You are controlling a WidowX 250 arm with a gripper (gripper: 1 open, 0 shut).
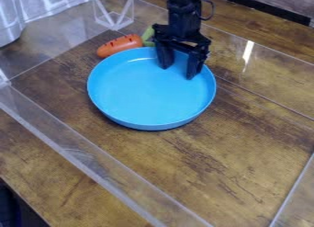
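A blue round plate (147, 95) lies on the wooden table. An orange carrot-like toy (117, 45) rests just behind it at the upper left, and a green object (149, 34) is partly hidden beside the arm. The black gripper (181, 56) is low over the back right rim of the plate, its fingers reaching down to the plate. Whether anything is between them cannot be made out.
A white object (13, 12) stands at the top left corner, and a clear frame-like piece (117, 15) sits behind the carrot. The table's front and right are clear.
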